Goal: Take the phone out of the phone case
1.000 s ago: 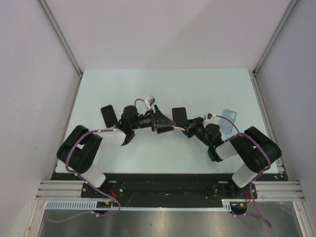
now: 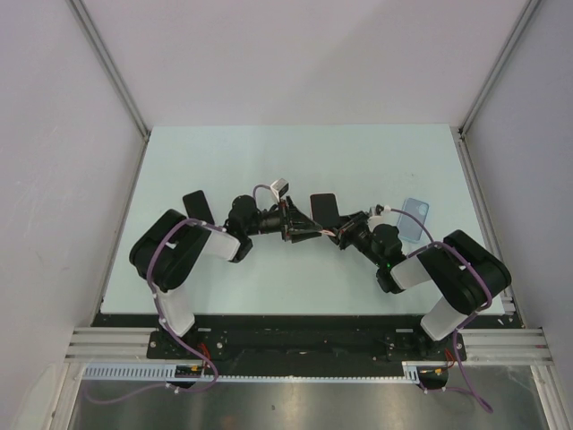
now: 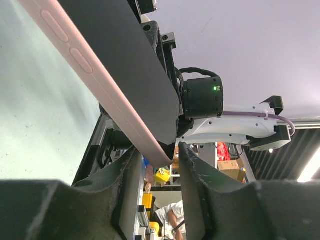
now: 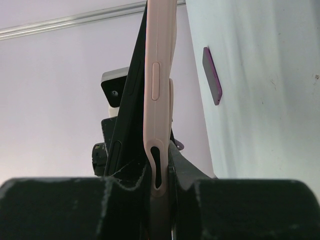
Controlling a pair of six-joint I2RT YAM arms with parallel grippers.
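Between my two arms in the top view, a black phone (image 2: pixel 324 206) stands tilted with its pink case (image 2: pixel 328 233) along its lower edge. The right gripper is shut on one end of the pink case (image 4: pixel 158 105), which is bent there around a dark slot. Beside it the black phone (image 4: pixel 127 110) angles away from the case towards that end, touching it higher up. In the left wrist view a corner of the pink case (image 3: pixel 125 112) sits between the fingers of my left gripper, which stands part open; the dark phone (image 3: pixel 135 75) rises behind.
A dark phone-like slab (image 2: pixel 198 207) lies at the left of the white table (image 2: pixel 260 152). A pale blue case (image 2: pixel 413 219) lies at the right, behind the right arm. The table's back and middle front are clear.
My left gripper has moved slightly right and down towards the pink case, its arm swinging the same way. The phone has shifted very slightly left; the right arm looks still.
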